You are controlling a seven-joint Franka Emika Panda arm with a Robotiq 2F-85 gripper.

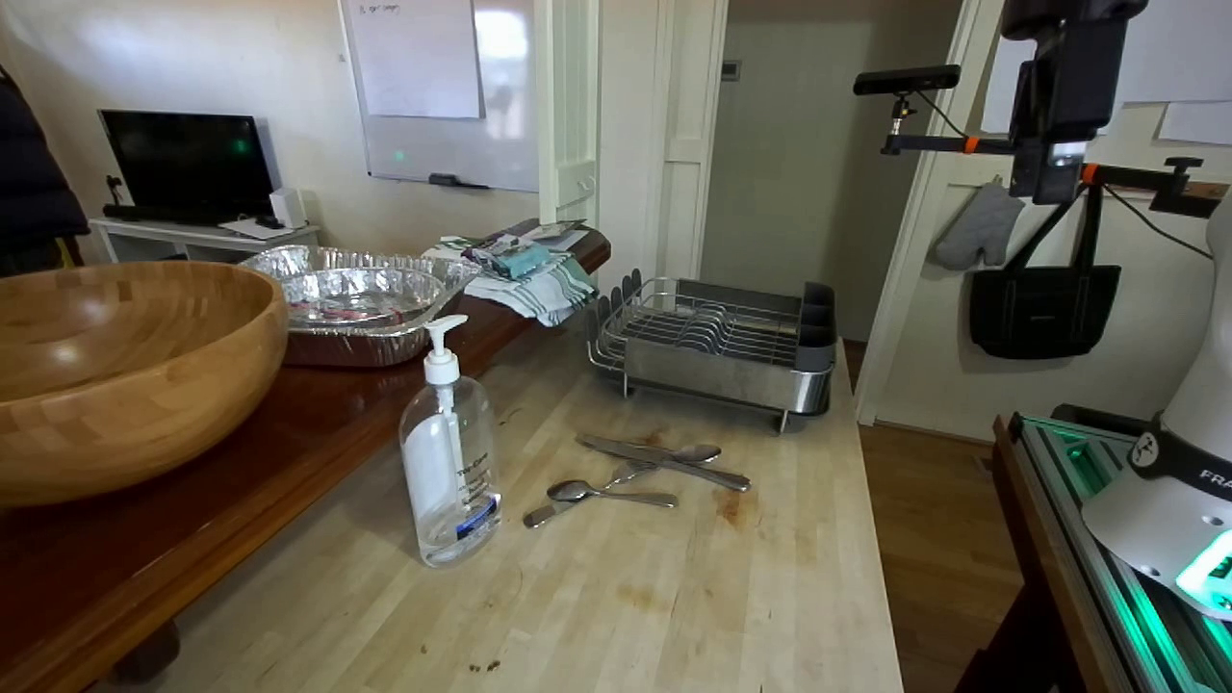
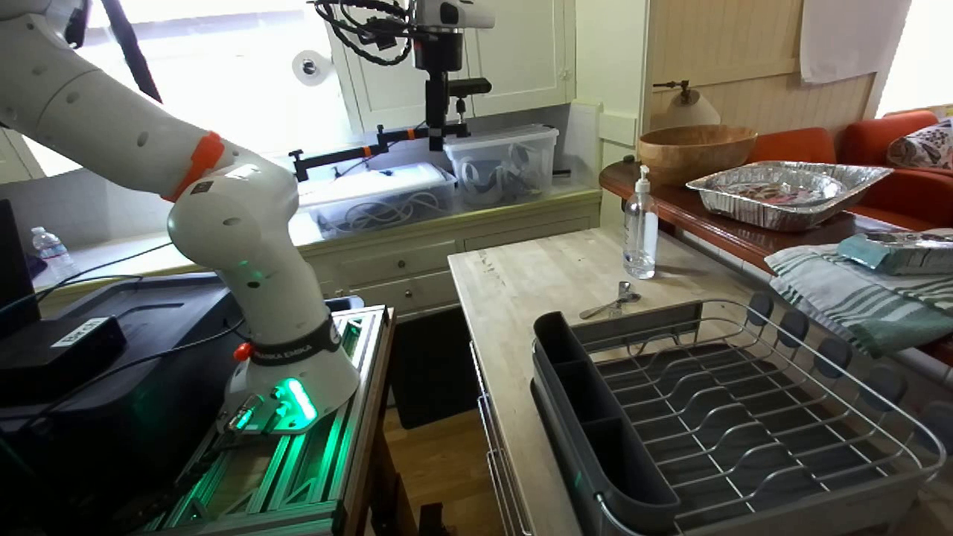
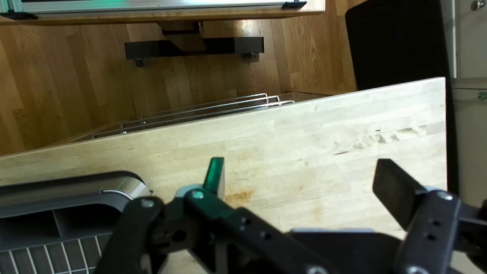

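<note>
Several pieces of silver cutlery, spoons (image 1: pixel 569 491) and a knife (image 1: pixel 705 472) among them, lie loosely crossed on the wooden counter (image 1: pixel 739 612). Behind them in exterior view 1 stands the dish rack (image 1: pixel 705 374), its grey compartments (image 2: pixel 590 411) along one side showing no cutlery. My gripper hangs high above the counter, its fingers wide apart and only bare wood visible between them. In the wrist view the rack's corner shows at lower left, while the cutlery is not visible there.
A clear pump bottle (image 1: pixel 450 474) stands upright beside the cutlery. On the darker table alongside are a wooden bowl (image 1: pixel 139 381), foil trays (image 2: pixel 791 192) and a striped towel (image 2: pixel 902 283). The counter's near part in exterior view 1 is mostly clear.
</note>
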